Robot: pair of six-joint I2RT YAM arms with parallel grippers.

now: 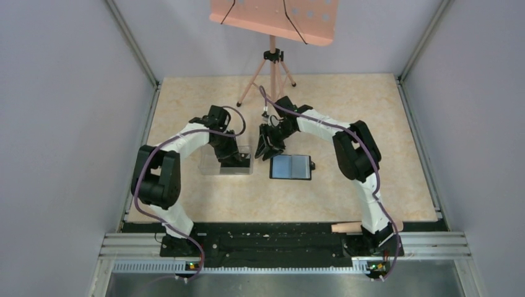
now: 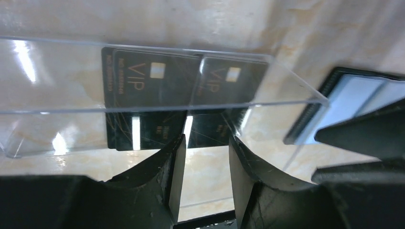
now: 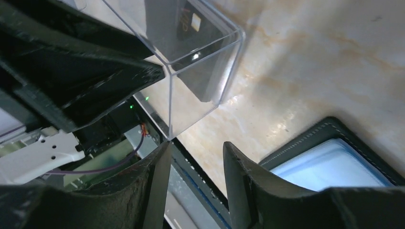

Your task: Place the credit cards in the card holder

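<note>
Black VIP cards lie in two piles inside a clear acrylic tray left of centre. My left gripper is open over the tray, with nothing between its fingers and the cards beyond its tips. The card holder, dark-edged with pale blue pockets, lies open right of the tray. My right gripper is open and empty above the gap between tray and holder, near the tray's right end and just behind the holder.
A pink easel stands at the back. The table is clear at the front, far right and far left.
</note>
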